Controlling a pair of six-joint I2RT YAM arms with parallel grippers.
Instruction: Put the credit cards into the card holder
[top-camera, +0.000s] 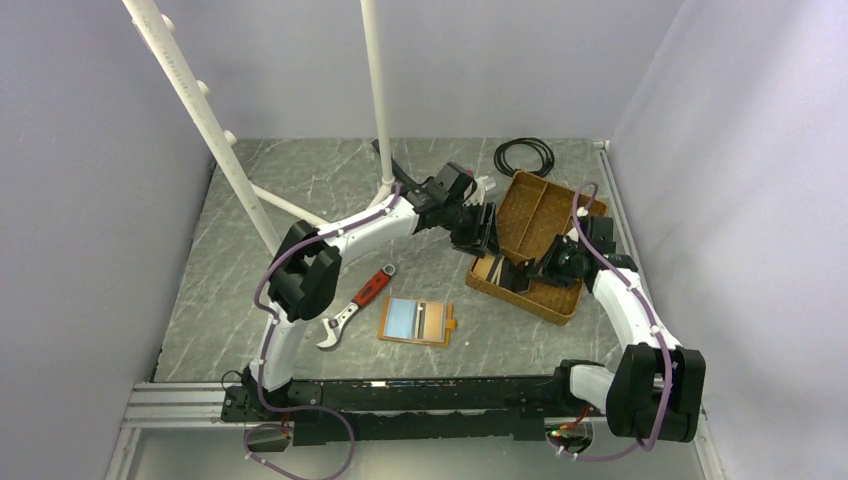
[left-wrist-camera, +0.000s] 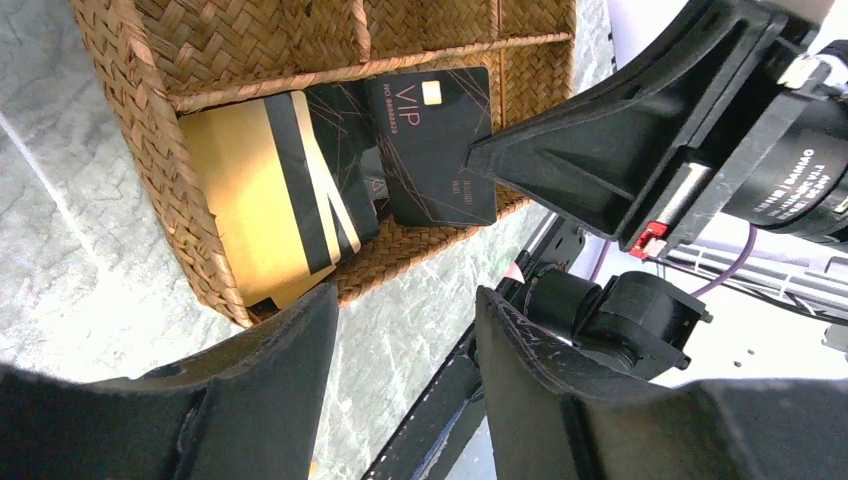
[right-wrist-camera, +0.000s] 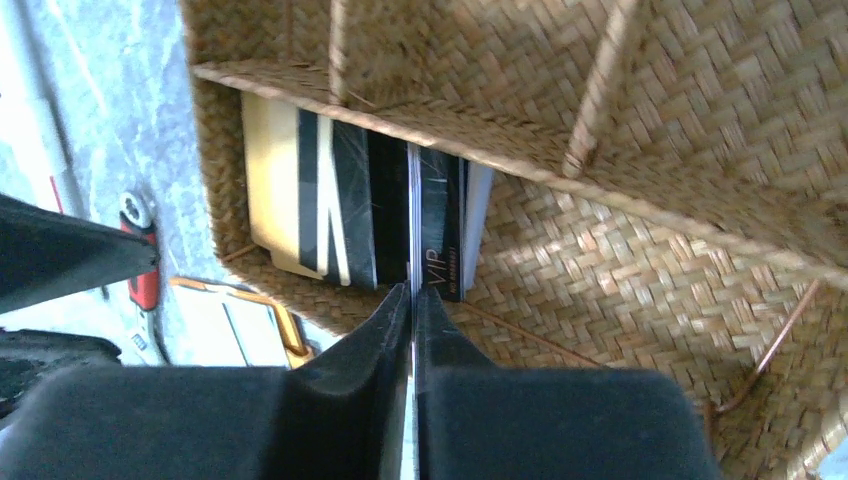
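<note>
Cards lie in the lower compartment of the wicker box (top-camera: 548, 300): gold cards with dark stripes (left-wrist-camera: 236, 190) at one end, black VIP cards (left-wrist-camera: 433, 150) beside them. My left gripper (top-camera: 478, 232) is open above the box's left end, empty between its fingers. My right gripper (top-camera: 545, 264) is at the black cards; in the left wrist view its tip touches a VIP card, and whether it grips it is unclear. The tan card holder (top-camera: 430, 325) lies on the table, with blue and beige cards or panels in it.
A wrench (top-camera: 365, 295) lies left of the holder. A coiled black cable (top-camera: 523, 142) is behind the box. White pipes (top-camera: 380, 100) stand at back left. Table space around the holder is clear except for the wrench at its left.
</note>
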